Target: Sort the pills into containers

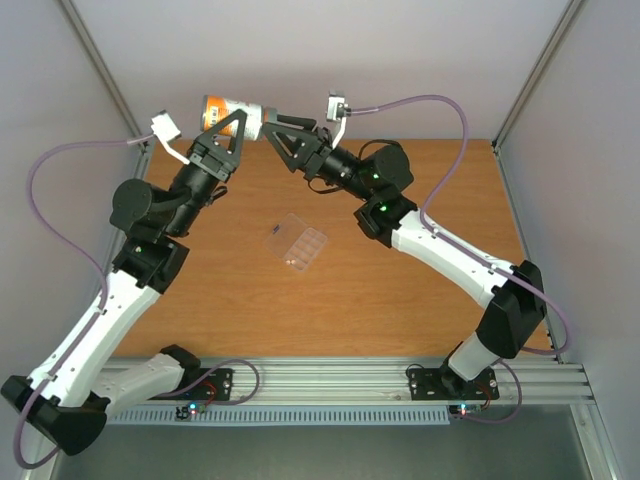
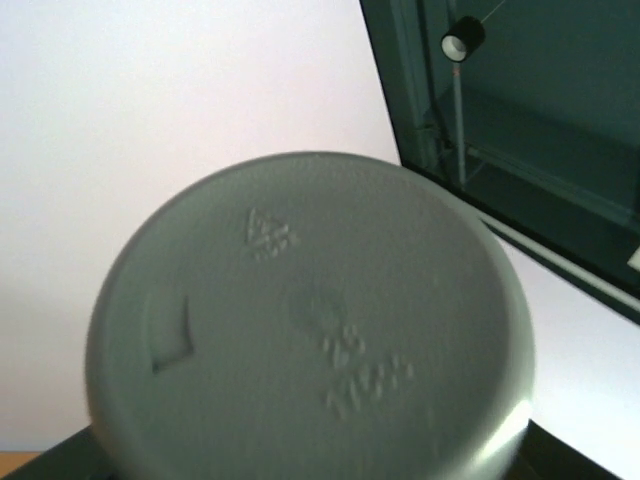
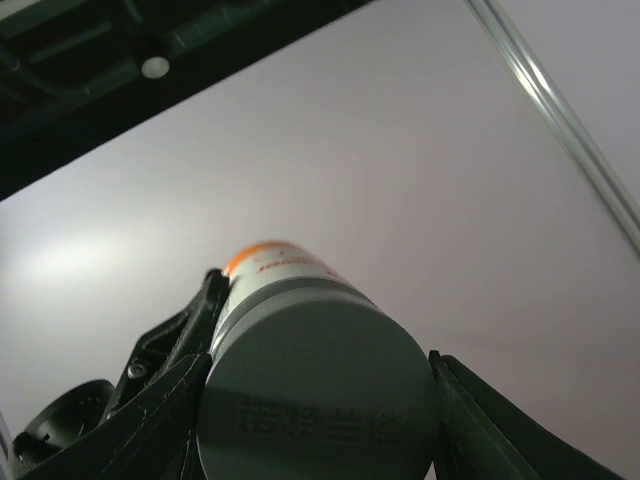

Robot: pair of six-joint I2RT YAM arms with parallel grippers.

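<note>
A pill bottle [image 1: 225,112] with a white and orange label and a grey cap is held up near the back of the table, lying roughly sideways. Around its body my left gripper [image 1: 238,135] is shut; the left wrist view is filled by the bottle's grey base [image 2: 310,310]. On the cap end, my right gripper [image 1: 272,128] is shut, and the grey cap [image 3: 320,390] sits between its fingers in the right wrist view. Cap and bottle look joined. A clear pill box [image 1: 297,243] lies on the table with its lid folded open, a few small specks inside.
The wooden table [image 1: 400,300] is bare apart from the pill box. White walls [image 1: 310,60] stand behind and at both sides, and purple cables [image 1: 468,150] loop from both arms.
</note>
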